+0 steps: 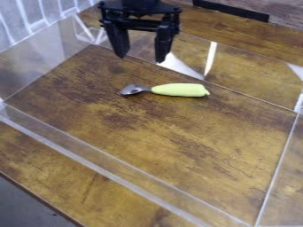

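A black gripper [138, 43] hangs at the top centre of the camera view, its two fingers spread apart with nothing between them. Below it, on the wooden surface, lie a metal spoon [133, 90] and a pale green, elongated object [180, 90], end to end; whether they form one piece I cannot tell for sure. The gripper is above them, apart from both.
Clear plastic walls [106, 172] enclose the area round the objects on the wooden table [166, 160]. A white railing stands at the upper left and a dark strip at the back right. The front of the enclosed area is bare.
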